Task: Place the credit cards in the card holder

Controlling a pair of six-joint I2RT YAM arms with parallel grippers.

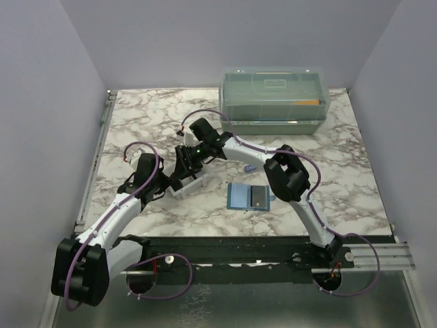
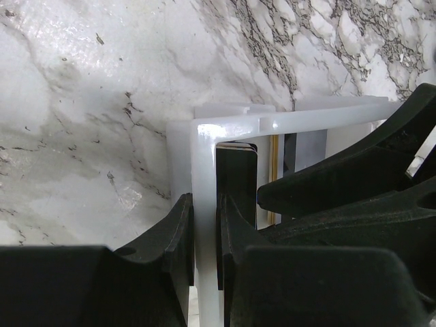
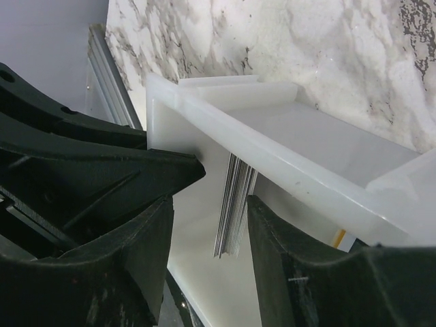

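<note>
A white card holder sits on the marble table at centre left, both grippers at it. In the left wrist view, my left gripper is shut on the holder's end wall, with dark cards standing just inside. My right gripper reaches over the holder from the other side, part open, its fingertips either side of a stack of thin card edges against the white wall. Further cards with gold edges stand in other slots.
An open card case lies right of centre, with a small blue item above it. A large translucent green box stands at the back right. The right part of the table is crossed by my right arm.
</note>
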